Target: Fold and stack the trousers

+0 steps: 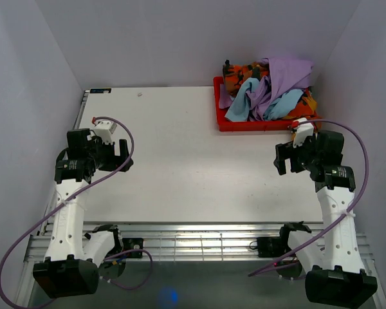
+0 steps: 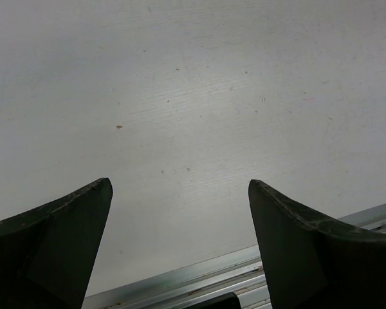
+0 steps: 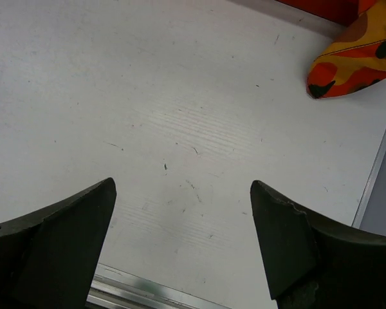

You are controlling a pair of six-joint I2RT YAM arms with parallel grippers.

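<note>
A jumbled pile of trousers in lilac, light blue and orange camouflage fills a red bin at the back right. A camouflage piece hangs over the bin's front onto the table in the right wrist view. My left gripper stands open over the table's left side, with bare table below it. My right gripper is open over the right side, in front of the bin, with nothing between its fingers.
The white table is clear across its middle and left. Grey walls enclose the back and sides. A metal rail runs along the front edge. Purple cables loop beside both arms.
</note>
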